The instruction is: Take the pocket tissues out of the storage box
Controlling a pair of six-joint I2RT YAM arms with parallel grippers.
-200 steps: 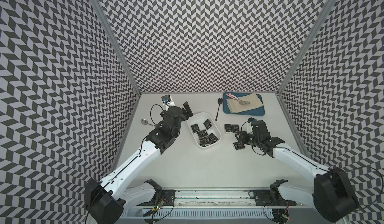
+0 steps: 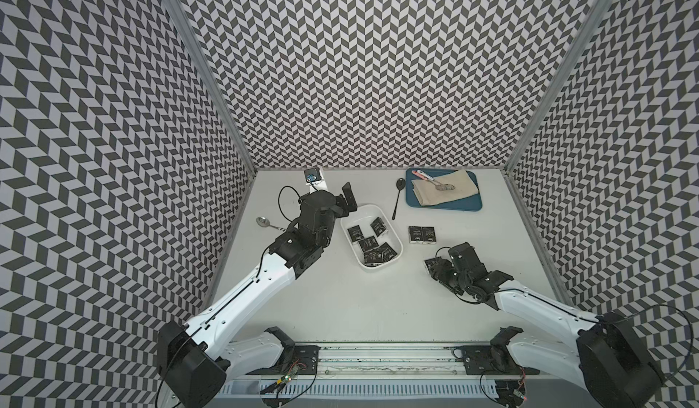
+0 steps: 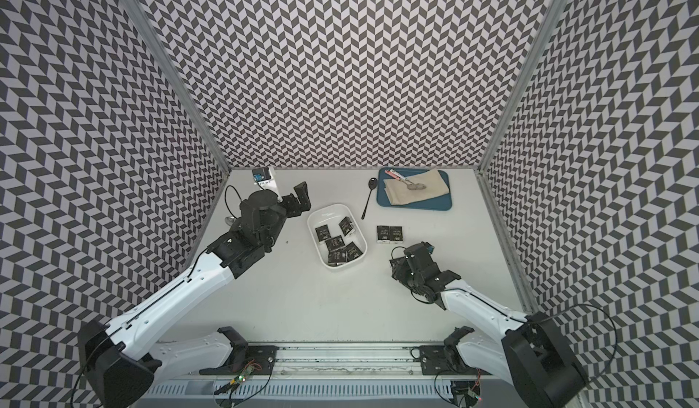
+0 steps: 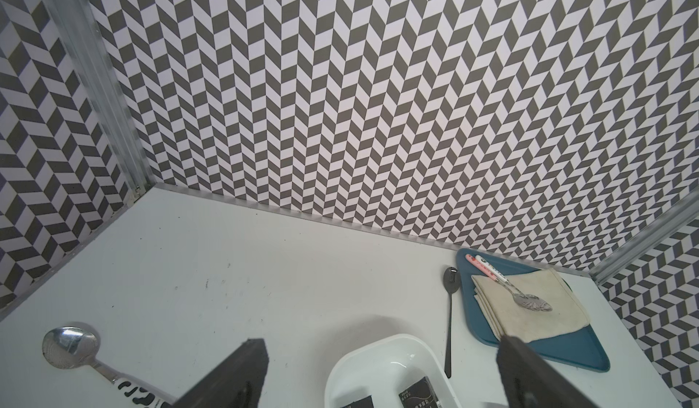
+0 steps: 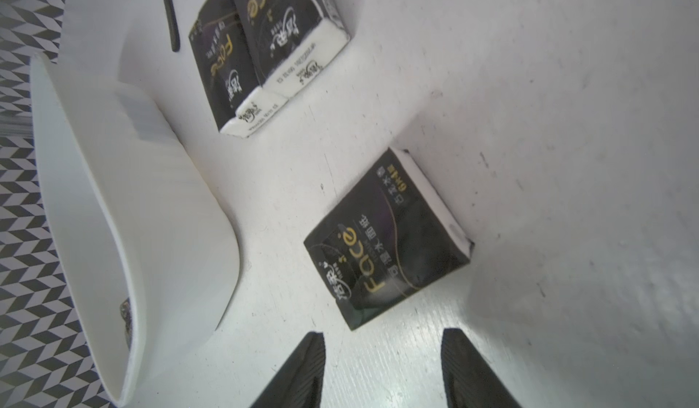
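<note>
The white storage box (image 2: 369, 219) stands mid-table with several black pocket tissue packs (image 2: 369, 243) inside. Two more packs (image 5: 284, 26) lie side by side on the table to its right. A single pack (image 5: 386, 240) lies flat and skewed on the table, closer to the front. My right gripper is open at this single pack, its fingers apart in the wrist view and nothing between them. From above, the right hand partly covers that pack. Beyond the box's left side hangs my left gripper, open and empty, its blurred fingers wide apart.
A dark spoon (image 2: 397, 199) lies behind the box. At the back right is a blue tray (image 2: 470, 205) holding a beige cloth (image 2: 447, 189) and cutlery. A metal spoon (image 4: 71, 347) rests at the left. The table's front middle is clear.
My right gripper has moved toward the front of the table, partly covering the single pack seen clear a second ago. The left gripper has shifted slightly right and back. The packs look unmoved.
</note>
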